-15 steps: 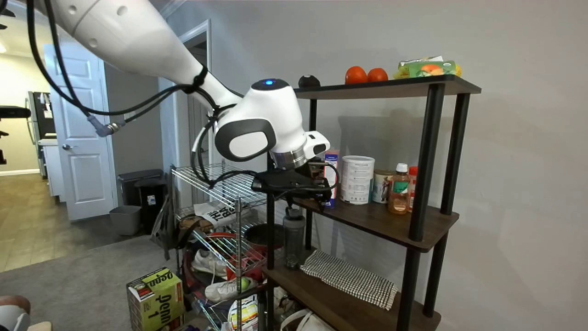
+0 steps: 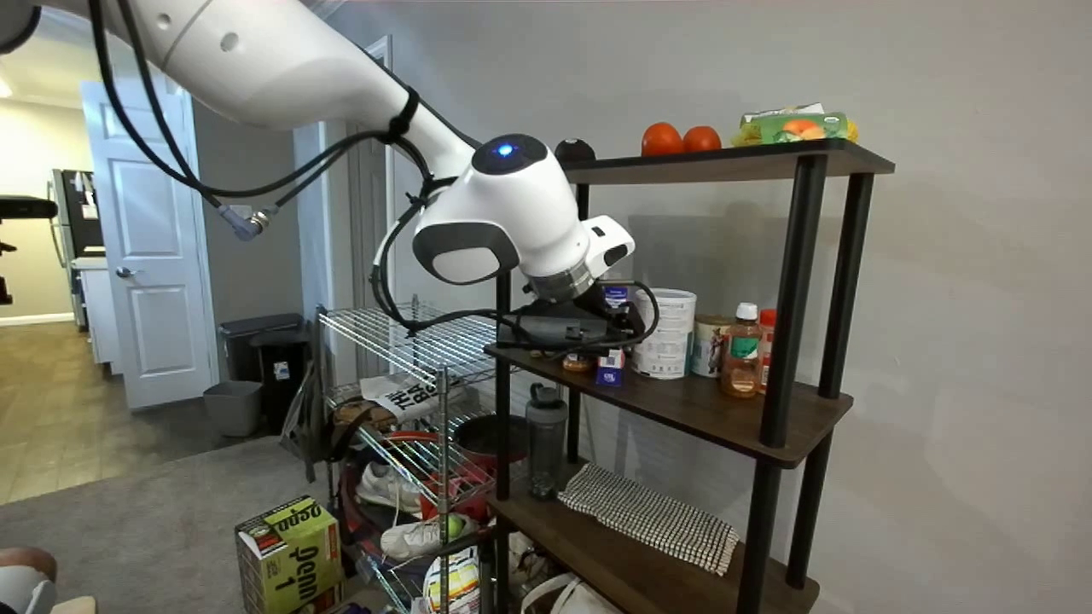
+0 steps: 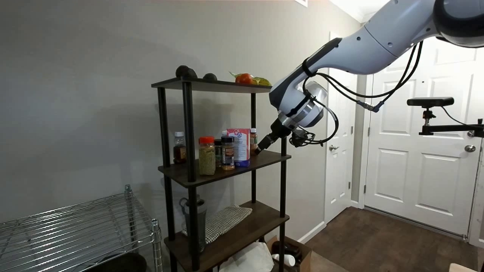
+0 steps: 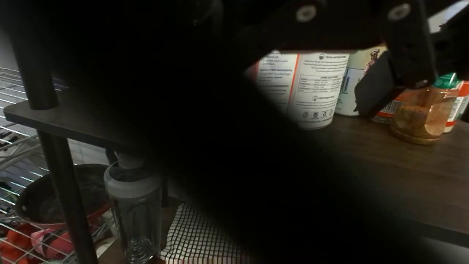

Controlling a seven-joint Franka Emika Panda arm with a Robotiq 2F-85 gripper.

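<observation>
My gripper [image 3: 261, 149] reaches over the middle shelf [image 3: 206, 177] from its right side, fingers tilted down. It is open, and I see nothing held. One black finger pad [image 4: 373, 88] shows in the wrist view, in front of the canister [image 4: 355, 81] and left of the amber bottle [image 4: 424, 114]. A white tub [image 2: 665, 333] stands close to the gripper in exterior view 1. The blue-and-white box [image 2: 611, 367] is partly behind the gripper there; exterior view 2 shows this box [image 3: 239, 144] upright. A wide black blur covers much of the wrist view.
Spice jars [image 3: 207, 156] crowd the shelf's left part in exterior view 2. Black posts [image 2: 793, 297] and the top shelf [image 2: 737, 164], carrying tomatoes [image 2: 661, 139], frame the space. Below lie a checkered cloth [image 2: 650, 517] and a shaker bottle [image 2: 545, 440]. A wire rack [image 2: 409, 338] stands alongside.
The arm and gripper have moved right in exterior view 1, farther over the middle shelf. More of the blue-and-white box is now covered by the gripper. The shelf items look unmoved.
</observation>
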